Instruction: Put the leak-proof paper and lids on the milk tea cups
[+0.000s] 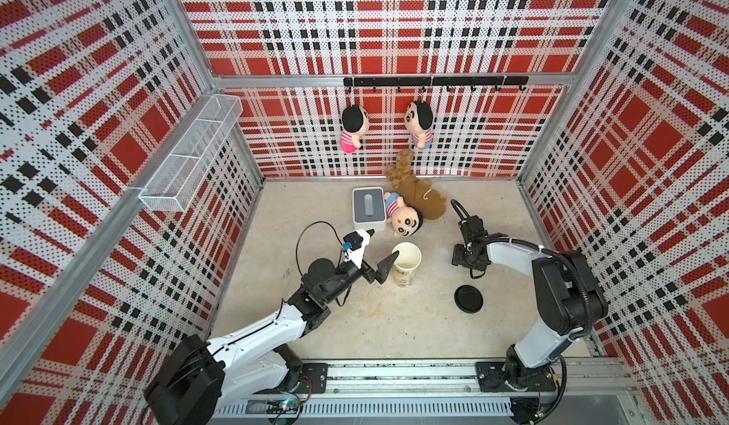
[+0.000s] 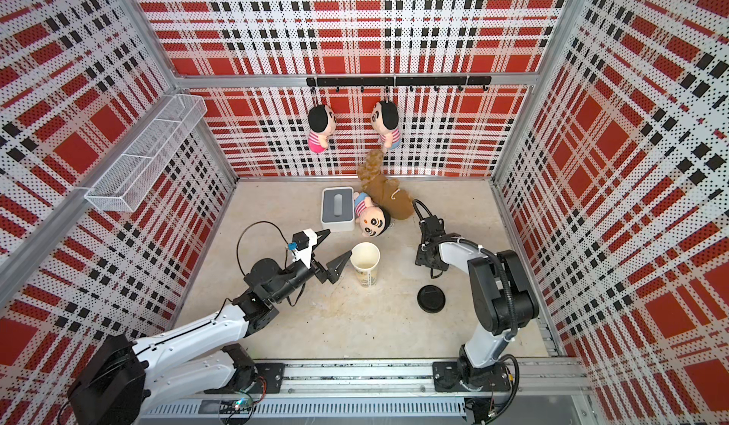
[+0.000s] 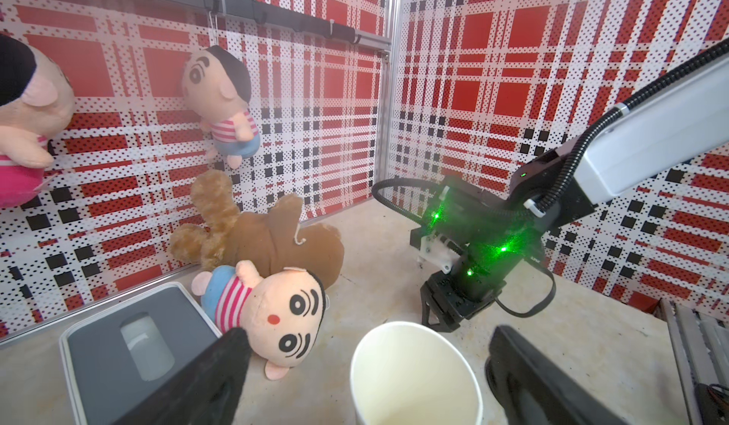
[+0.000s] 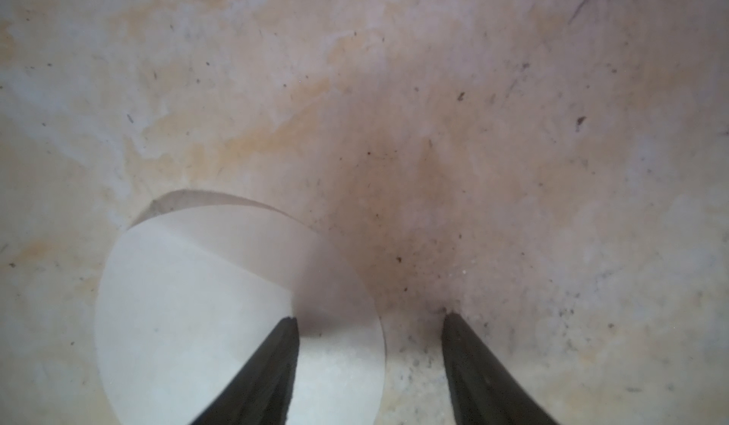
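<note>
A white paper cup (image 1: pixel 405 265) stands upright mid-table, its top uncovered. My left gripper (image 1: pixel 377 254) is open just left of it, above the table; in the left wrist view the cup (image 3: pixel 416 379) shows ahead between the blurred fingers. A thin translucent round paper (image 4: pixel 205 311) lies flat right of the cup. My right gripper is open low over it, one fingertip above the paper's right part, the other over bare table. A black lid (image 2: pixel 431 298) lies in front of the paper.
Behind the cup are a grey-lidded box (image 1: pixel 368 204), a doll (image 1: pixel 404 218) and a brown plush (image 1: pixel 421 197). Two dolls hang on the back rail; a wire basket (image 1: pixel 186 159) is on the left wall. The front left table is clear.
</note>
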